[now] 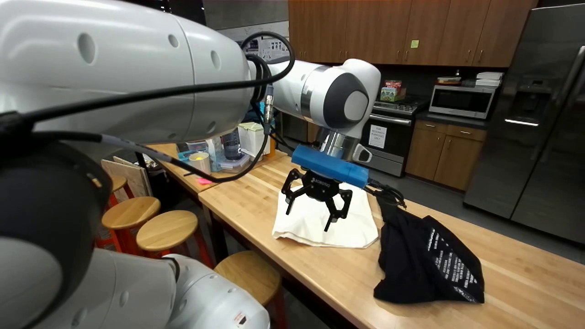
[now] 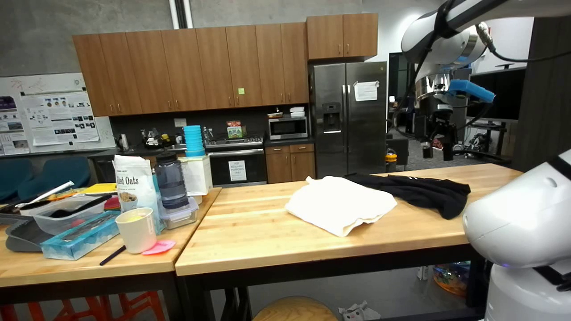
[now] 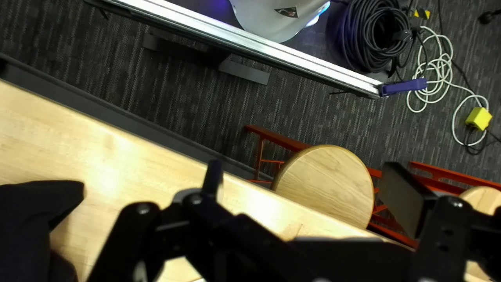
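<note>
My gripper (image 1: pixel 308 219) hangs above the table, its two fingers wide apart and nothing between them. In the wrist view the gripper is likewise open, over the table edge and floor. A white cloth (image 1: pixel 351 225) lies spread flat on the table behind the gripper in exterior view 1; exterior view 2 shows the white cloth (image 2: pixel 340 203) with slightly raised, wrinkled edges. Beside it lies a black garment (image 1: pixel 428 257) with white print, loosely crumpled. Part of this black garment (image 3: pixel 28 221) appears at the left of the wrist view. Neither cloth touches the gripper.
The wooden table (image 2: pixel 235 235) has bare room left of the white cloth. An adjoining table holds a cup (image 2: pixel 136 230), an oats bag (image 2: pixel 134 184), a tissue box (image 2: pixel 80 235) and containers. Stools (image 3: pixel 326 185) stand along the table's edge.
</note>
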